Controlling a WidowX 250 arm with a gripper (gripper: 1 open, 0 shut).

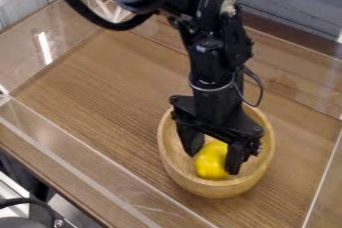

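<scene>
My black gripper [214, 142] reaches down from the top into a light wooden bowl [179, 163] at the lower middle right. Its fingers are open on either side of a yellow object [213, 164], which sits on the bowl's bottom between and below the fingertips. Whether the fingertips touch it is hard to tell.
The wooden tabletop [80, 102] is bare to the left of the bowl and to its right. A pale wall or ledge runs along the back. Dark cables and parts lie beyond the table's lower left edge.
</scene>
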